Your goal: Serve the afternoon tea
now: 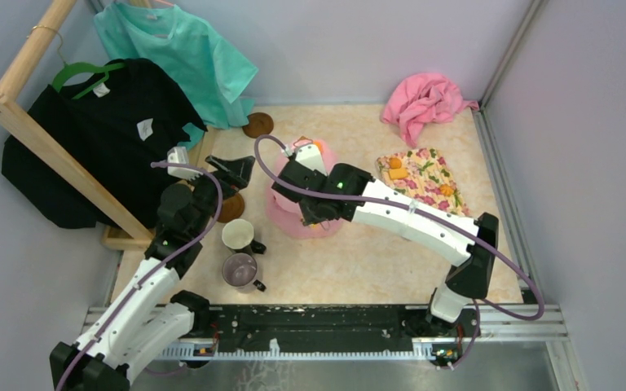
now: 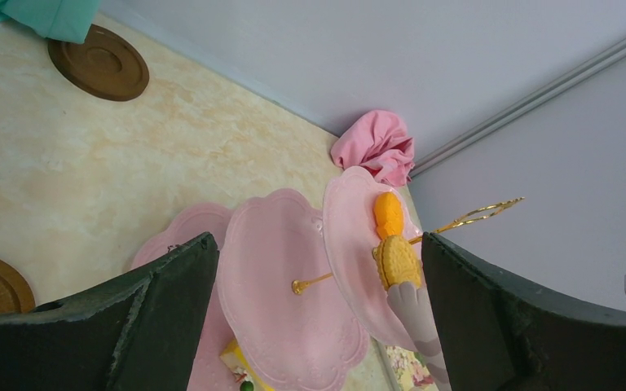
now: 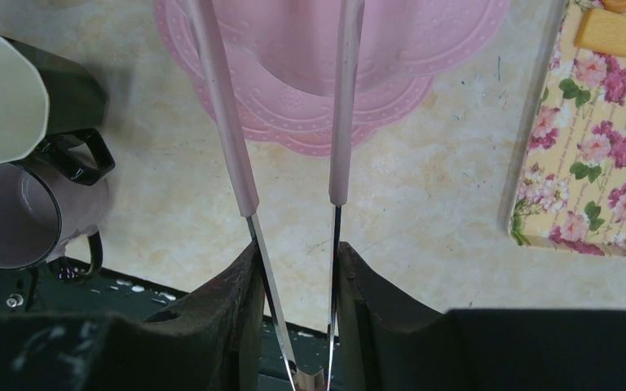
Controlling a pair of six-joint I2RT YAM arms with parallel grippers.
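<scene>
The pink tiered stand (image 2: 277,293) holds snacks, a yellow cookie (image 2: 396,261) and an orange piece (image 2: 388,214) on its top tier. Over it, my right gripper is part open, holding tongs that point across the pink plates; in the left wrist view a tong tip is beside the cookie. My left gripper (image 1: 235,167) is open left of the stand, nothing between its fingers. A white mug (image 1: 237,235) and a purple mug (image 1: 240,269) stand at the front left, with brown coasters (image 2: 98,63) farther back.
A floral tray (image 3: 587,163) with snacks lies to the right, a pink cloth (image 1: 424,102) behind it. Hanging shirts on a wooden rack (image 1: 57,163) fill the left. The front middle of the table is clear.
</scene>
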